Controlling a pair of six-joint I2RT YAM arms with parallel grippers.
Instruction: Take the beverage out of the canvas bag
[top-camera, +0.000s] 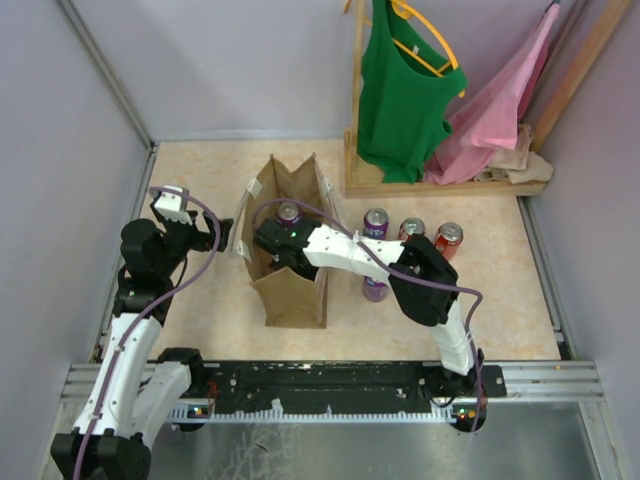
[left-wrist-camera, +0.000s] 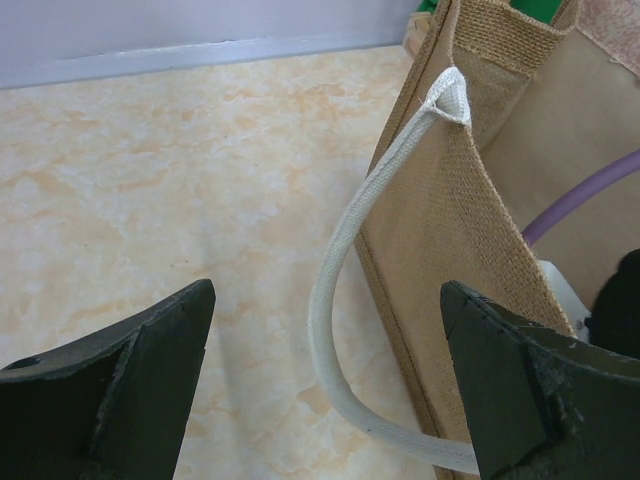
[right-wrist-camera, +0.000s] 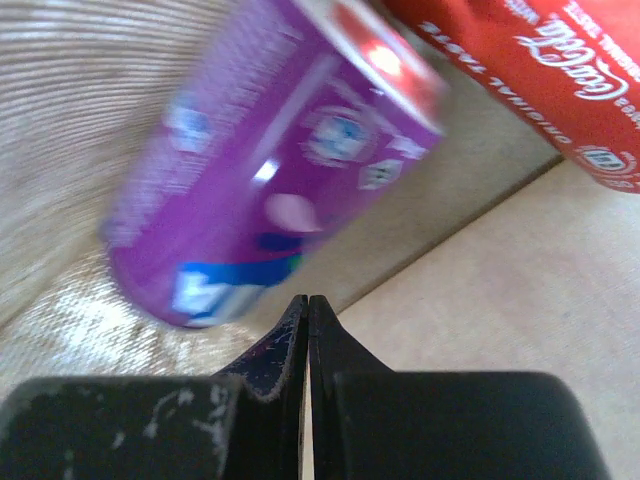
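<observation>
The tan canvas bag (top-camera: 296, 306) stands open in the middle of the table. A purple can (top-camera: 288, 213) shows near its back. My right gripper reaches into the bag, its two fingers shut together with nothing between them. Just ahead of those fingertips, the right wrist view has a tilted purple can (right-wrist-camera: 270, 165) and a red Coca-Cola can (right-wrist-camera: 545, 75). From above, the right arm hides much of the bag's inside. My left gripper is open at the bag's left side, the white handle (left-wrist-camera: 325, 330) passing loosely between its fingers.
Right of the bag stand two purple cans (top-camera: 376, 222) (top-camera: 375, 289) and two red cans (top-camera: 411, 229) (top-camera: 448, 239). A wooden rack (top-camera: 440, 188) with a green top (top-camera: 405, 100) and pink cloth (top-camera: 490, 115) is behind. The table's far right is clear.
</observation>
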